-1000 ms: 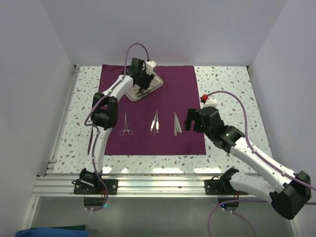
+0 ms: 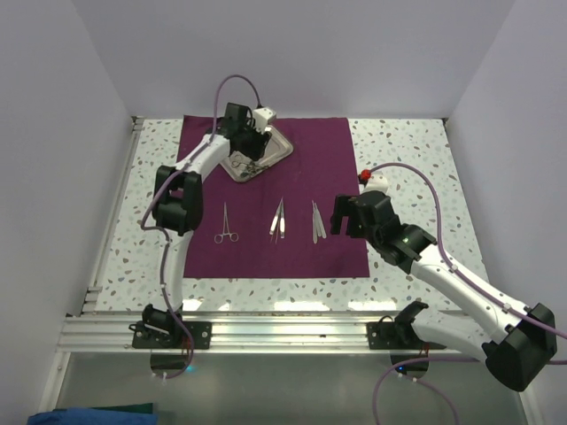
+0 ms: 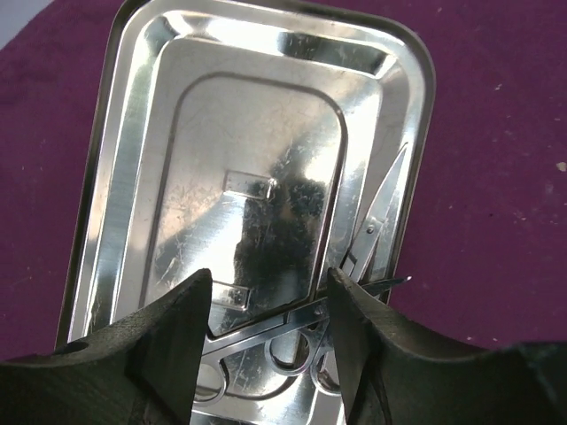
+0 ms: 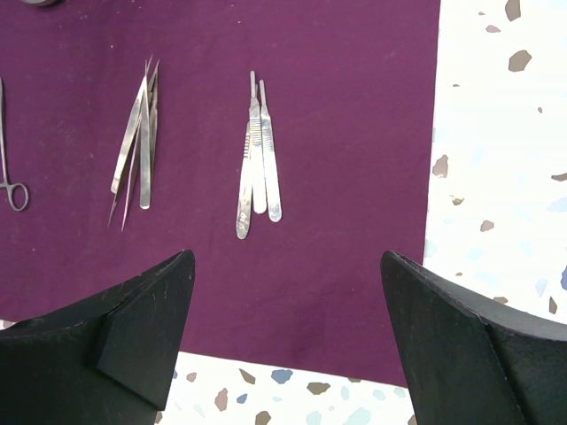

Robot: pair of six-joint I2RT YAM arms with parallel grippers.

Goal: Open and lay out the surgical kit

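Note:
The metal tray (image 3: 244,115) fills most of the left wrist view. Scissors (image 3: 372,226) with a long blade lie at its right side, and a second scissors-like tool (image 3: 266,329) crosses them, its tip over the rim. My left gripper is open above these tools, its fingers partly covering them. On the purple cloth (image 4: 328,292) lie three scalpel handles (image 4: 257,159), several tweezers (image 4: 140,142) and a ringed clamp (image 2: 226,225). My right gripper hangs open over the cloth's near right part, nothing between its fingers.
Speckled white table (image 2: 412,164) shows around the cloth, clear to the right. The cloth right of the tray and right of the scalpel handles is bare. Walls close in the back and sides.
The left arm has shifted slightly left, with its gripper still over the tray. The right arm and laid-out tools look unmoved.

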